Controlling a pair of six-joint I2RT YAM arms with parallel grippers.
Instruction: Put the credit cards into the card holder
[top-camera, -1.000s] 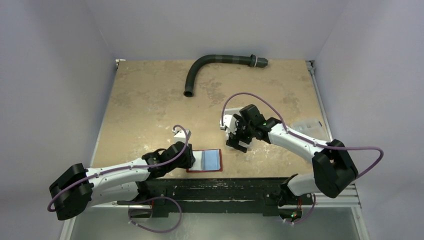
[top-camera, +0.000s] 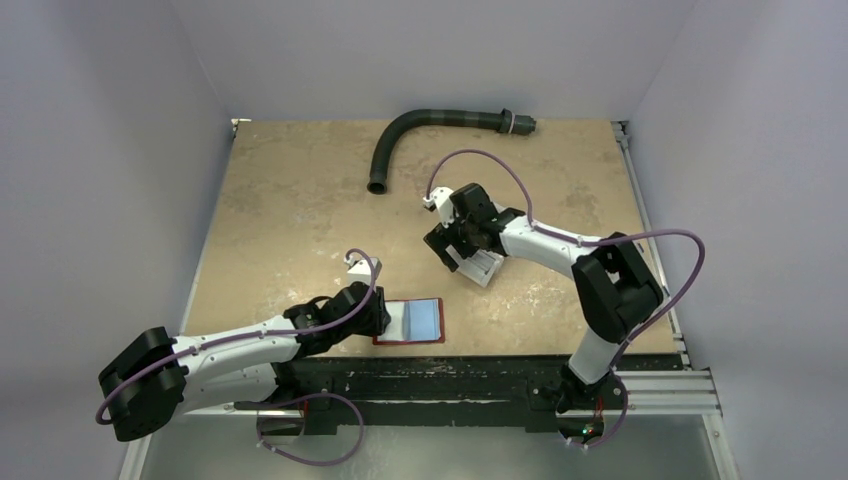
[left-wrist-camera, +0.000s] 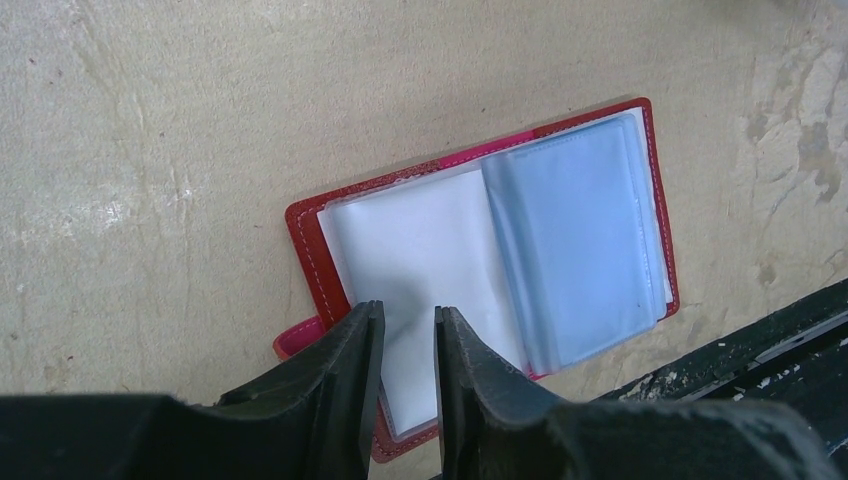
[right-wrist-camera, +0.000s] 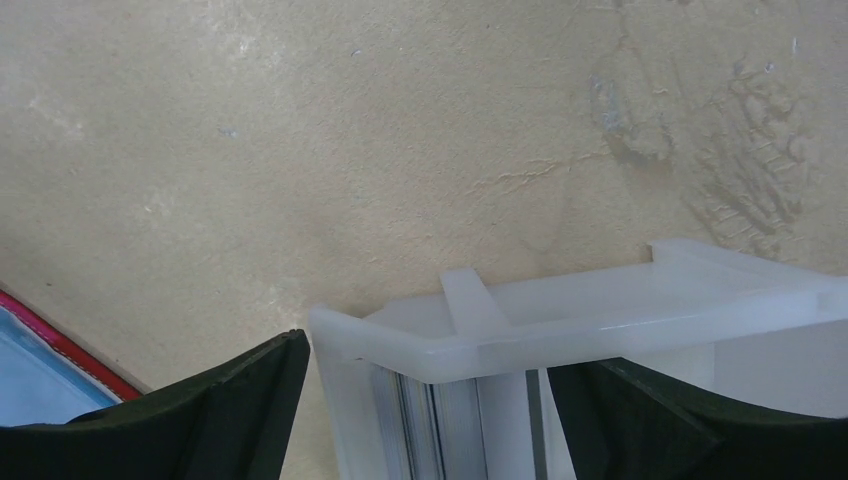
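The card holder (top-camera: 426, 319) lies unfolded near the table's front edge, with a red border, a white page and a blue page (left-wrist-camera: 580, 235). Over its white page (left-wrist-camera: 430, 235) my left gripper is partly open, one finger above the page's left edge; whether it touches cannot be told. A translucent white box (top-camera: 482, 267) stands right of centre. Thin cards (right-wrist-camera: 440, 425) seem to stand on edge inside its left end. My right gripper is open, one finger left of the box and the other over its inside. Its arm hides much of the box from above.
A dark green hose (top-camera: 440, 118) curves along the table's back. Bare table (top-camera: 290, 200) spreads across the left and centre. A dark rail (top-camera: 450, 372) runs along the front edge, close to the holder.
My right gripper has moved left and a little toward the back. The white box now sits more slanted, its front end farther left. The left arm and the holder look unmoved.
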